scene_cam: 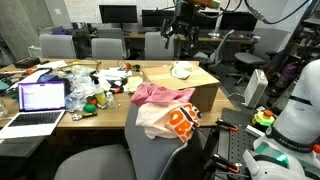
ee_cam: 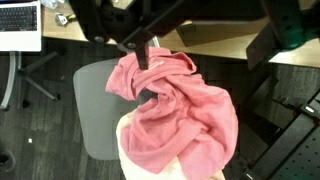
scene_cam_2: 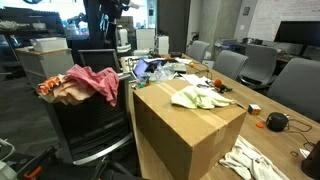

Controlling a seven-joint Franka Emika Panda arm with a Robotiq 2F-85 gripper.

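Observation:
My gripper (scene_cam: 178,44) hangs open and empty in the air, higher than the chair back and the cardboard box. In the wrist view its fingers (ee_cam: 140,52) stand wide apart at the top, with no cloth between them. A crumpled pink cloth (ee_cam: 190,115) lies below, draped over the grey chair (ee_cam: 95,110). Beneath its edge shows a pale cloth (ee_cam: 130,150). Exterior view 1 shows an orange patterned cloth (scene_cam: 183,122) hanging beside the pale one. A whitish cloth (scene_cam_2: 203,97) lies spread on the box (scene_cam_2: 175,122).
An open laptop (scene_cam: 40,103) and cluttered small items cover the long table (scene_cam: 95,122) on the left. More white cloth (scene_cam_2: 250,160) lies beside the box. Grey chairs (scene_cam: 107,48) stand behind the table.

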